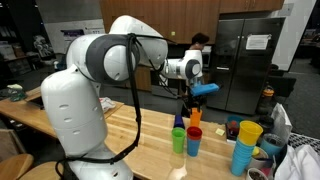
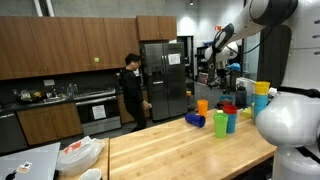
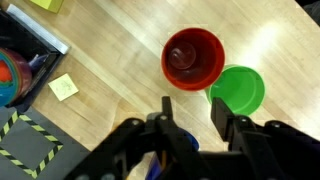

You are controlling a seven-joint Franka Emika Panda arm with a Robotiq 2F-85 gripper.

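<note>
High over the table, my gripper (image 1: 191,106) points down, and its fingers stand apart in the wrist view with nothing between the tips. Ahead of the fingers are a red cup (image 3: 193,58) with something round inside and a green cup (image 3: 238,90) beside it. A blue cup (image 3: 183,146) is partly hidden behind the gripper. In the second exterior view, a blue cup (image 2: 195,120) lies on its side, near an upright orange cup (image 2: 202,106). The green cup (image 2: 221,127) stands closer to the arm.
Taller stacked blue and yellow containers (image 1: 245,145) stand at the table's right, with bowls and other clutter around them. The wooden table (image 2: 150,155) has a wide bare area left of the cups. A person (image 2: 132,95) stands behind the table.
</note>
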